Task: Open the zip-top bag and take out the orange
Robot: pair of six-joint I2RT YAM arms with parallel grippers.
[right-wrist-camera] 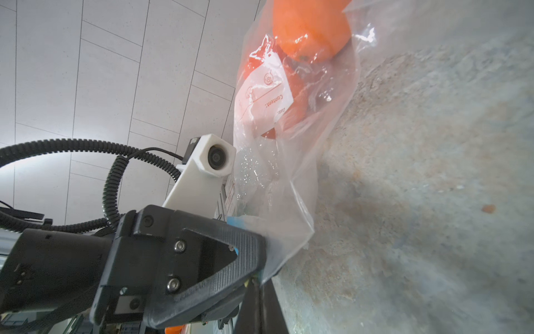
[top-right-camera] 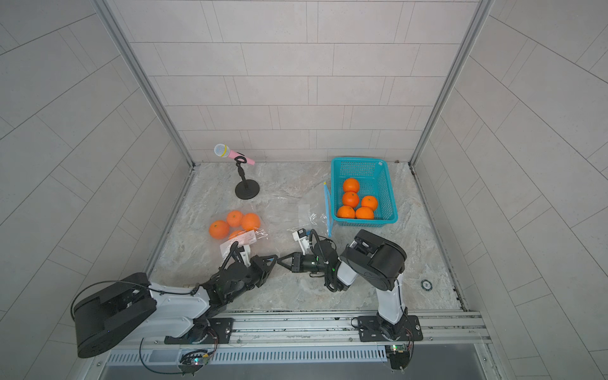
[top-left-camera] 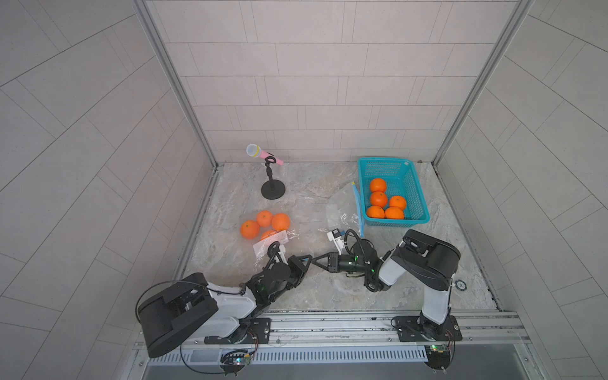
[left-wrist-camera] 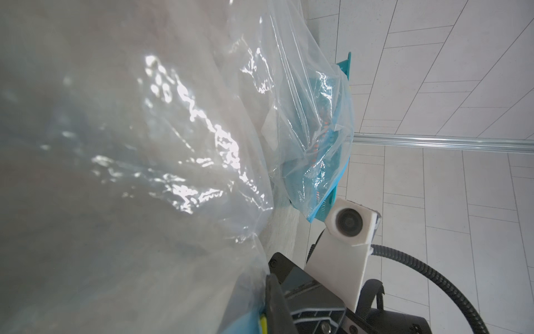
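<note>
A clear zip bag [right-wrist-camera: 278, 167] holds several oranges [top-left-camera: 250, 229] and a white label [right-wrist-camera: 268, 94], lying on the left of the table. My left gripper [top-left-camera: 309, 258] is shut on the bag's edge, where a bit of blue zip strip shows in the right wrist view. Tip to tip with it, my right gripper [top-left-camera: 314, 260] is shut right at the pinched edge, and nothing shows clearly between its fingers. In the left wrist view, slack shiny plastic of the bag [left-wrist-camera: 183, 167] covers much of the scene.
A teal basket [top-left-camera: 414, 193] with several loose oranges stands at the back right. Against its left side lies an empty clear bag with a blue strip [top-left-camera: 359, 205]. A black stand [top-left-camera: 273, 188] holding a pink object [top-left-camera: 264, 154] is at the back left.
</note>
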